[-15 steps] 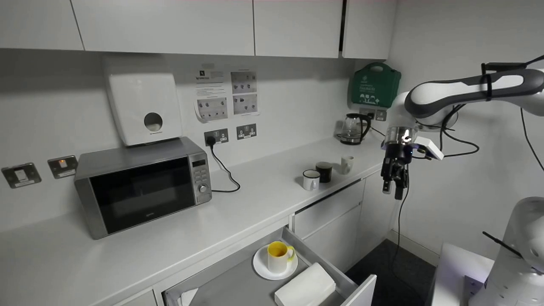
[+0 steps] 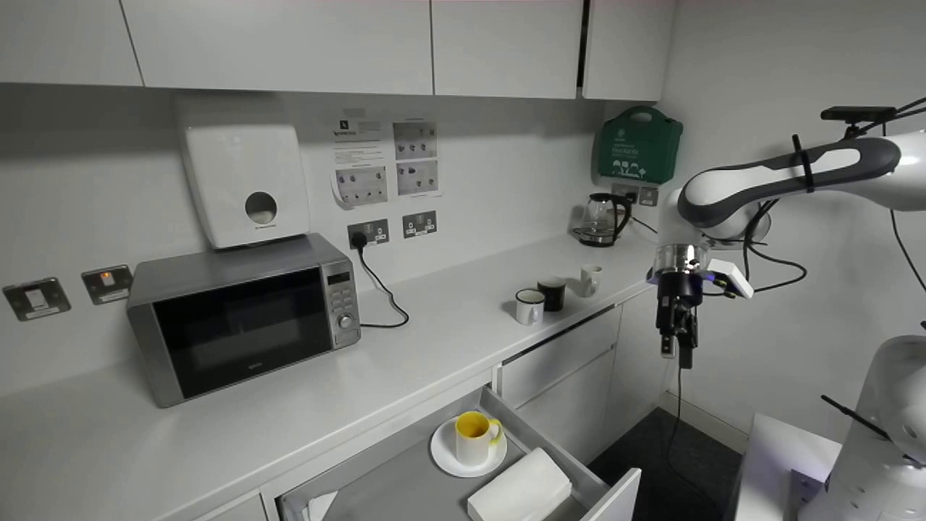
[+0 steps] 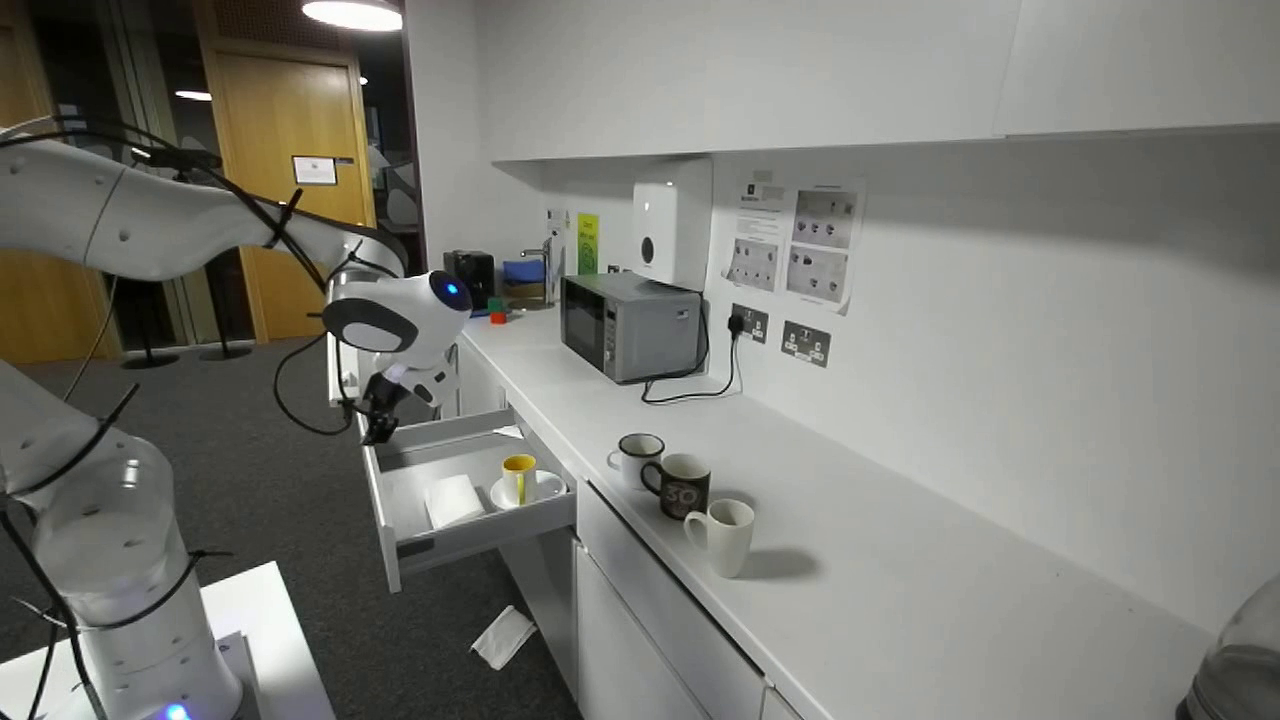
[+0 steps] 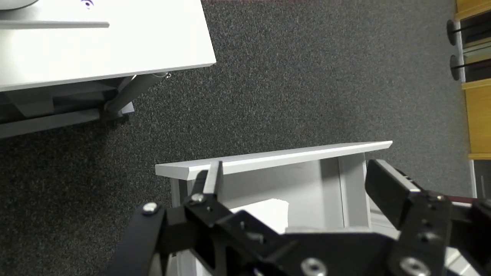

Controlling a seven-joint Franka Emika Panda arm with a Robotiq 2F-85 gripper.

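Observation:
My gripper (image 2: 677, 354) hangs in the air, fingers down, over to the right of the pulled-out drawer (image 2: 395, 485) in exterior view 1. The wrist view shows its two fingers spread wide apart, nothing held; between and beyond them lies the drawer's front panel (image 4: 285, 158). Inside the drawer, a white cup with a yellow interior (image 2: 472, 444) stands upright on a white saucer (image 2: 446, 457). Beside them lies a white block-like packet (image 2: 521, 488), also visible as the white packet (image 3: 452, 500) in exterior view 2.
A white mug with dark rim (image 2: 529, 305), a dark mug (image 2: 552, 291) and a plain white mug (image 3: 723, 536) stand on the counter. Further along are the microwave (image 2: 247, 317) and kettle (image 2: 600, 221). A white sheet (image 3: 504, 636) lies on the floor.
In exterior view 1 the gripper has come lower and shifted slightly right, with the arm bending down. Drawer, cup, saucer and mugs have not moved.

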